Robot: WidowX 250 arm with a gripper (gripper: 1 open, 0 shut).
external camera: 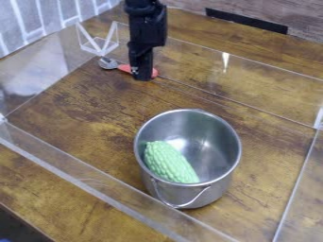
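Note:
My black gripper [143,71] reaches down from the top of the view to a red-handled utensil [111,64] with a silver head, lying at the back left. Its fingertips are at the red handle and look close together; whether anything is between them is hard to see. A steel pot [217,128] stands at the front middle, holding a green corn cob [171,163].
Clear plastic walls [303,175] surround the wooden work surface [89,123]. The front left of the surface is bare, as is the area right of the gripper.

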